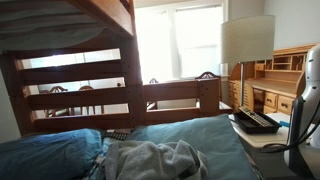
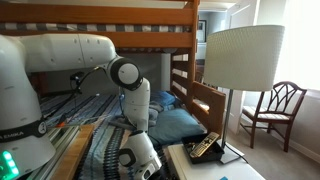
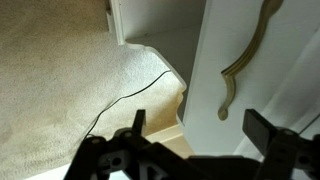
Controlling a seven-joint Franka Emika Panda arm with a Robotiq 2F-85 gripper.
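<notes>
In the wrist view my gripper is open, its two dark fingers spread apart with nothing between them. Ahead of it is a white drawer or cabinet front carrying a curved bronze handle, which lies up and to the right of the gap between the fingers. In exterior view 2 the arm reaches down with the gripper low beside the nightstand; its fingertips are hard to make out there.
Beige carpet with a thin dark cable lies beside the white front. A black tray and a lamp stand on the nightstand. The bed with a grey blanket is alongside.
</notes>
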